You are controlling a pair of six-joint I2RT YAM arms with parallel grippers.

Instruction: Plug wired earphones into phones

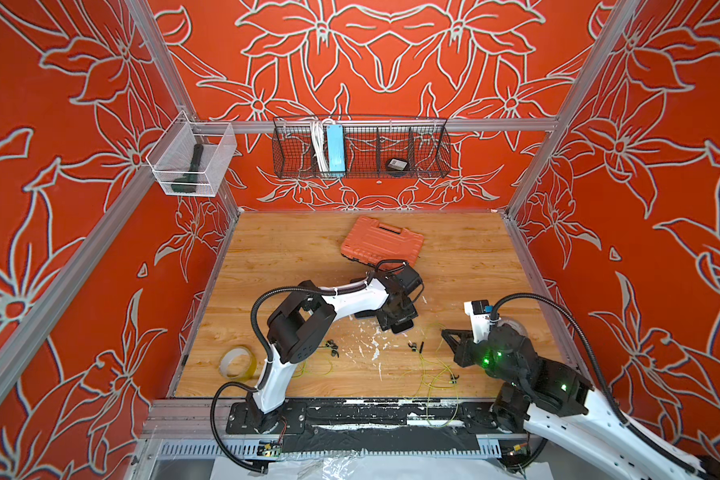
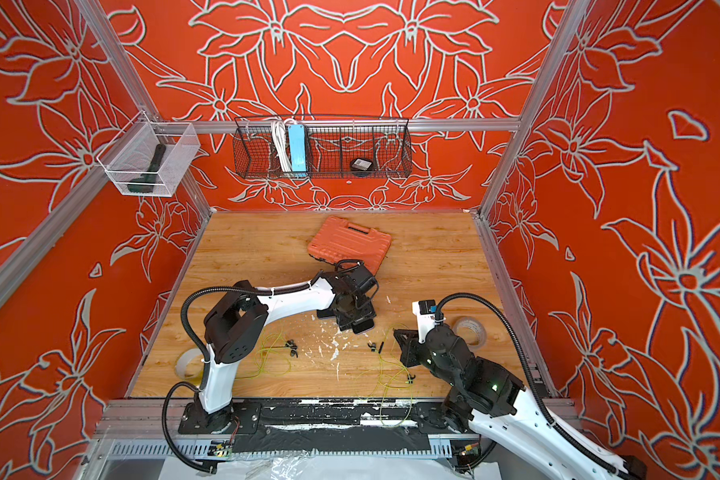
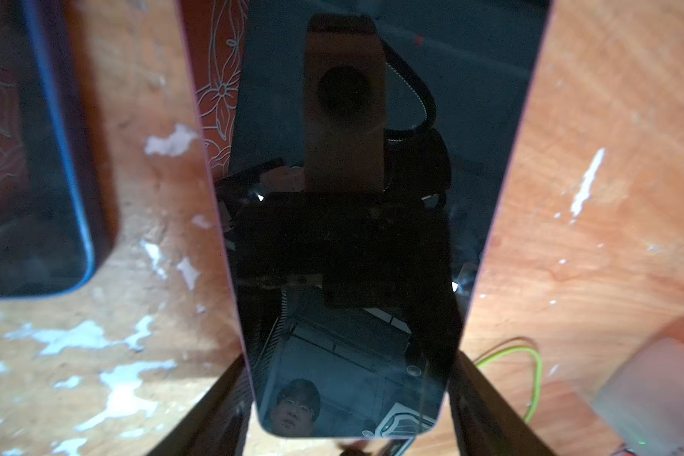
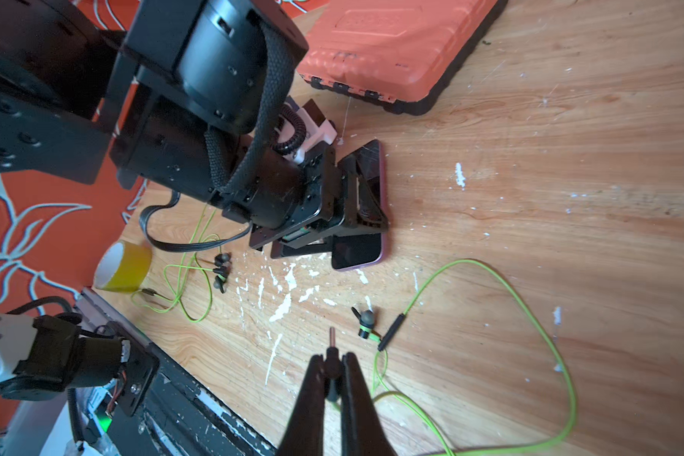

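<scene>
My left gripper is shut on a black phone (image 3: 372, 114) with a pinkish edge, low over the table. A second phone (image 3: 15, 174) lies beside it. My right gripper holds a thin earphone plug (image 4: 332, 334) upright between its fingers, above the table to the lower right of the phones. Green earphones (image 4: 366, 323) with looping cable lie on the table below it, and another pair (image 4: 220, 269) lies farther left.
An orange case (image 1: 382, 240) lies at the back middle. A tape roll (image 1: 236, 356) is at the front left, another (image 2: 469, 328) at the right. A wire basket hangs on the back wall.
</scene>
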